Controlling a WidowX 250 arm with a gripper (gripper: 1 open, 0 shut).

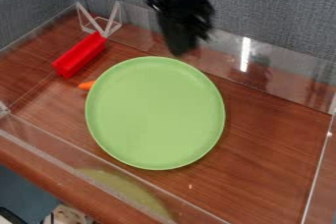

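Observation:
My gripper [179, 33] is a dark, blurred shape hanging from the top centre, above the back of the tray; its fingers are too blurred to read. A green plate [155, 112] lies in the middle of the wooden surface. A red block [79, 55] lies at the back left, with a small orange carrot [85, 85] partly visible at the plate's left edge.
Clear low walls [262, 66] border the wooden surface [262, 169], with a clear triangular bracket [98, 22] at the back left corner. The right side of the surface is bare. Grey padded walls stand behind.

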